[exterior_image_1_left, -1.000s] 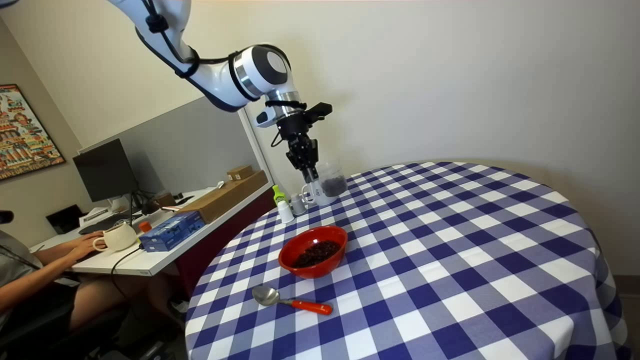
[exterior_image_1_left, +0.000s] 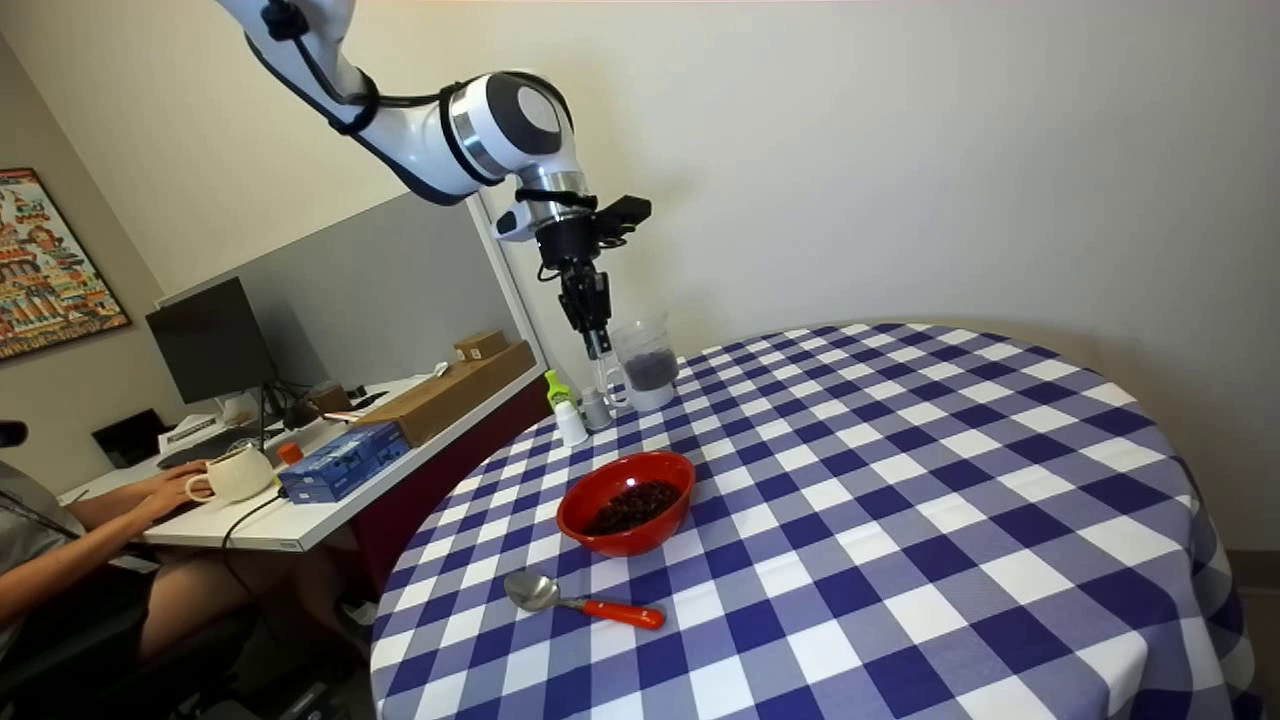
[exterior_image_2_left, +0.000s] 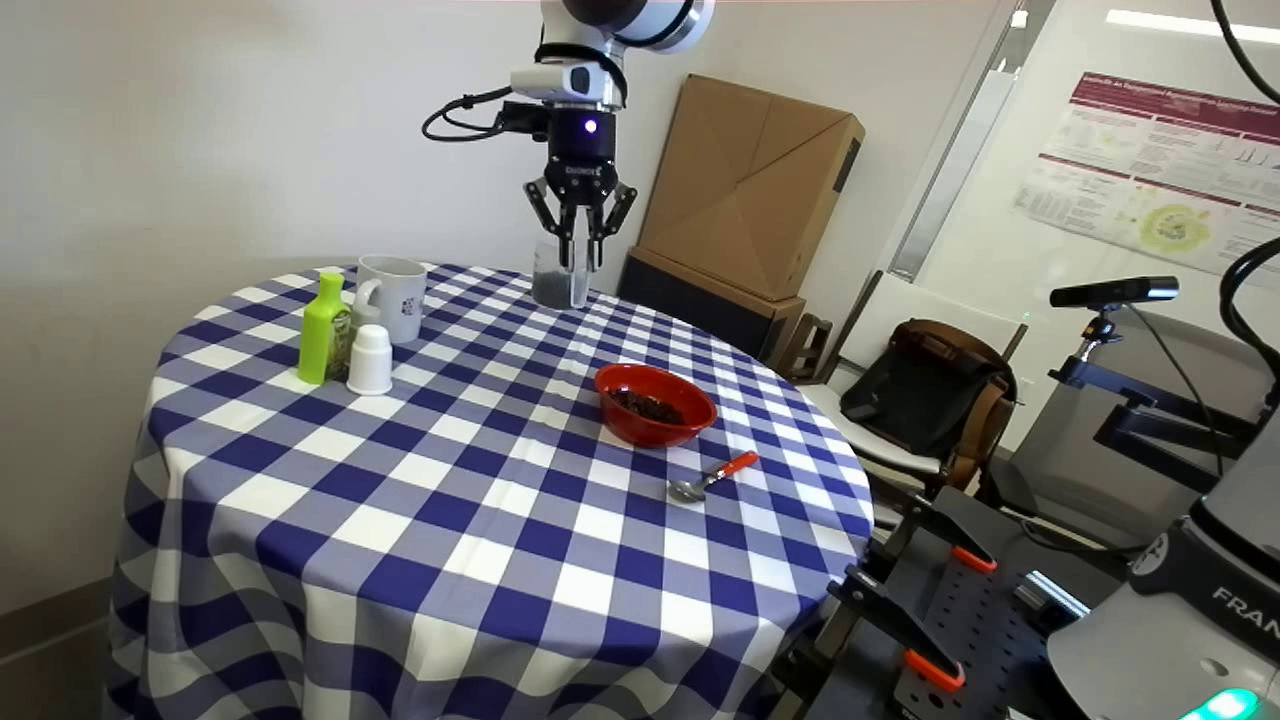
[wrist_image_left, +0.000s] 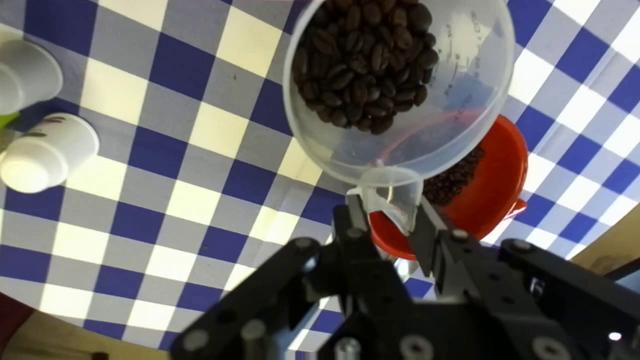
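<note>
In the wrist view my gripper is shut on the handle of a clear measuring cup (wrist_image_left: 462, 54). Dark coffee beans (wrist_image_left: 366, 66) fill part of the cup. Held up over the table, the cup (exterior_image_1_left: 649, 360) hangs upright or nearly so beside my gripper (exterior_image_1_left: 599, 348) in exterior view 1. A red bowl (exterior_image_1_left: 672, 492) stands on the table, lower and nearer that camera, with dark beans (exterior_image_1_left: 632, 508) inside. Exterior view 2 shows the gripper (exterior_image_2_left: 579, 258) above the far part of the table, beyond the bowl (exterior_image_2_left: 648, 432).
A spoon with a red handle (exterior_image_1_left: 624, 614) lies by the bowl. A white mug (exterior_image_2_left: 402, 300), a green bottle (exterior_image_2_left: 319, 330) and a white shaker (exterior_image_2_left: 371, 361) are grouped at one side. Much of the checked tablecloth (exterior_image_1_left: 924, 504) is clear.
In exterior view 1 the arm and the held cup have shifted left and slightly up. Bowl, spoon and bottles have stayed put.
</note>
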